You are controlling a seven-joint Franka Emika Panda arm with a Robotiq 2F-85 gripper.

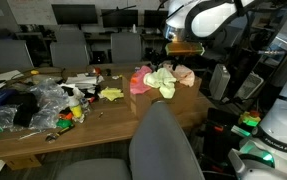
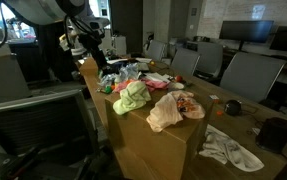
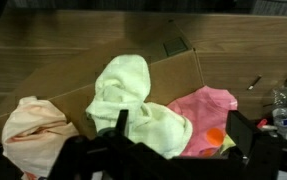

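My gripper is open above the cloths, with dark fingers point(image 3: 121, 124) spread wide in the wrist view and nothing held between them. Beneath it, a pale green cloth point(image 3: 125, 92) drapes over a cardboard box point(image 3: 175, 76). To its left in that view is a crumpled peach cloth point(image 3: 38, 137), and to its right a pink cloth point(image 3: 202, 110). From the second exterior view, the green cloth point(image 2: 133, 96) and peach cloth point(image 2: 173, 110) lie along the top of the box point(image 2: 155, 145). The box's inside is mostly covered.
Plastic bags point(image 1: 49, 100), a white bottle point(image 1: 75, 101) and small tools crowd the table's left part in the first exterior view. A whitish cloth point(image 2: 229, 149) lies flat on the table. Bare wood point(image 1: 108, 122) shows between the clutter and the box.
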